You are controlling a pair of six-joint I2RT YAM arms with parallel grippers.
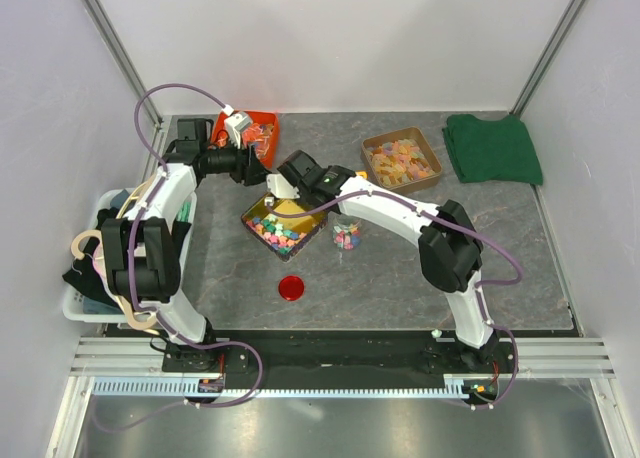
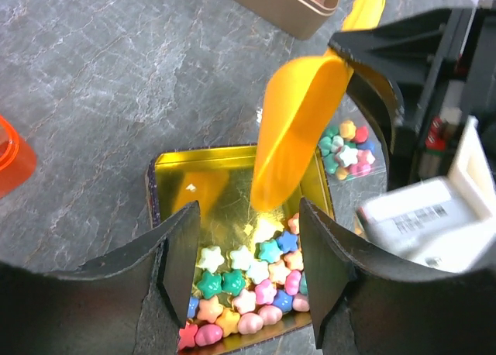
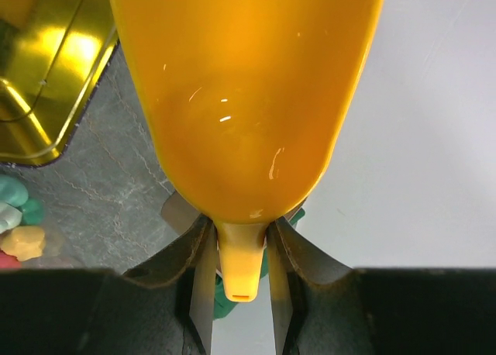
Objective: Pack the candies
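My right gripper is shut on the narrow handle of a yellow scoop [image 3: 244,99]. The scoop's bowl [image 2: 285,130] is tilted above the gold tin [image 2: 174,163] in the left wrist view and looks empty. Star-shaped candies [image 2: 256,281] cover one end of that tin; its other end is bare gold. Up and to the left of the tin in the top view, my left gripper [image 1: 252,170] is open with nothing between its fingers. A clear jar [image 1: 346,238] with colourful candies in its bottom stands right of the tin. The red lid [image 1: 291,288] lies in front.
An orange-red bin [image 1: 262,163] with candies stands back left, and a brown box [image 1: 408,185] of gummies back right. A green cloth [image 1: 492,148] lies beyond the box. A filled white basket [image 1: 78,313] stands at far left. The table's front right is clear.
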